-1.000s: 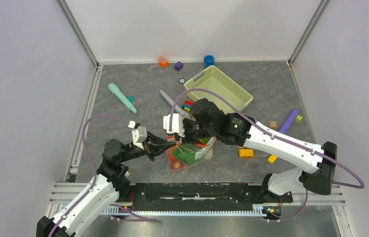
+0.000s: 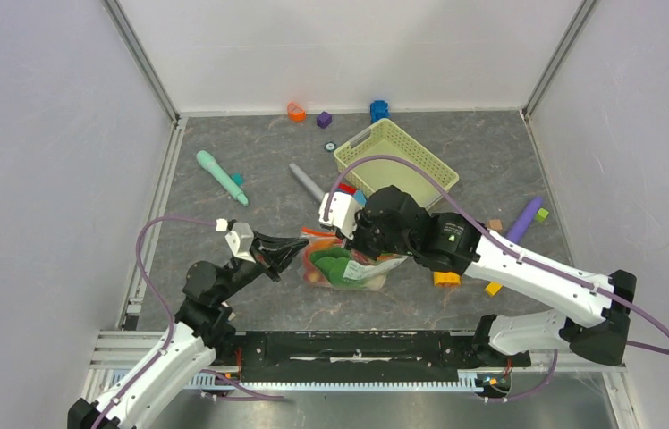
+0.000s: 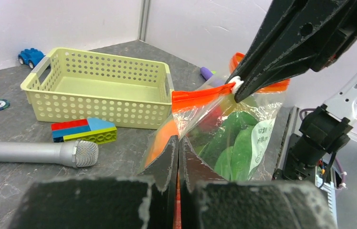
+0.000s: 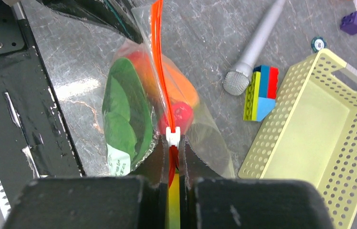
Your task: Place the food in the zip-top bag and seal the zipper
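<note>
The clear zip bag (image 2: 340,268) holds food: green leafy pieces (image 4: 119,109), an orange item (image 4: 181,88) and a red one (image 4: 176,114). My right gripper is shut on the white slider of the orange zipper, visible above the bag's body in the left wrist view. My left gripper is shut at the bag's near end, just below the orange zipper strip (image 3: 195,98); whether film is between its fingertips I cannot tell.
A pale yellow basket (image 2: 398,161) sits behind the bag, with a grey microphone (image 3: 38,151) and toy bricks (image 3: 83,131) beside it. Other toys lie along the back and right.
My right gripper has moved to the right along the bag's top. My left gripper has drawn slightly left, and the bag's shape has shifted.
</note>
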